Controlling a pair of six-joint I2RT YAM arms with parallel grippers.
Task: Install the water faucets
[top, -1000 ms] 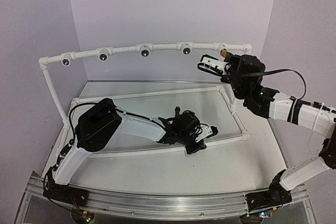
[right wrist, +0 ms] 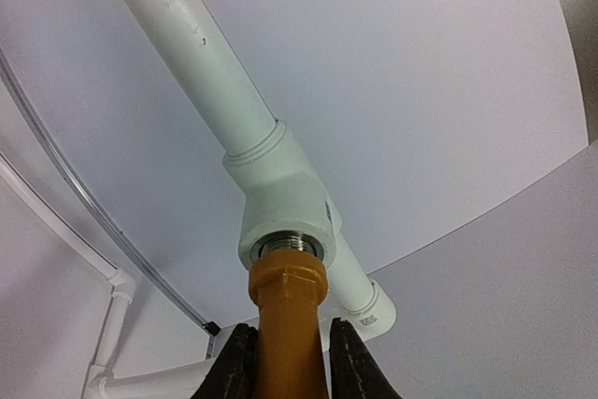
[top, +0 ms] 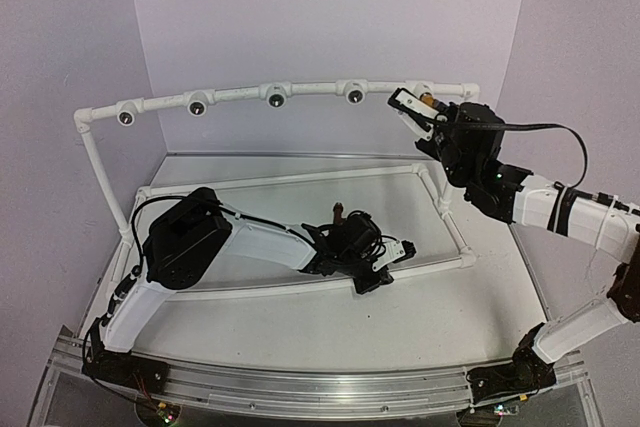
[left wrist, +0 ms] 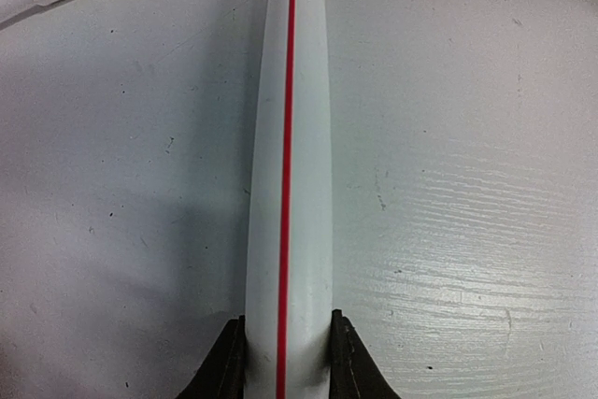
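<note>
An orange faucet (right wrist: pixel 291 315) points up at the rightmost white tee (right wrist: pixel 285 203) of the upper pipe, in line with its opening. Some silver thread (right wrist: pixel 290 242) shows between the faucet and the tee's rim; how deep it sits cannot be told. My right gripper is shut on the faucet, one dark finger on each side. Down at the front bar of the base frame, my left gripper is shut on a white pipe (left wrist: pixel 308 137) with a red stripe, its fingertips against both sides. The top view hides most of both grips.
Several other tees along the upper pipe (top: pixel 225 96) have open, dark mouths. A small brown object (top: pixel 338 212) stands behind the left wrist, partly hidden. The white panel (top: pixel 250 332) in front of the frame is clear.
My right wrist has turned in place: its white bracket and the cable have swung, while the faucet stays at the tee. The left arm has not moved.
</note>
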